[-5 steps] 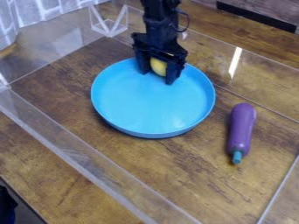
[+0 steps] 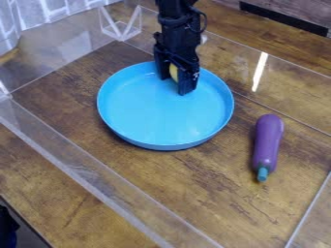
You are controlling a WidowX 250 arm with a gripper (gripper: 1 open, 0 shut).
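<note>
The black robot gripper reaches down from the top centre over the back rim of a round blue plate. Its fingers are around a small yellow object, mostly hidden by the gripper. Whether the fingers are closed on it is hard to tell.
A purple eggplant-like object with a teal tip lies right of the plate on the wooden table. The front and left of the table are clear, and a transparent edge runs along the left.
The gripper has turned and narrowed in view, covering more of the yellow object. The plate has shifted slightly to the left.
</note>
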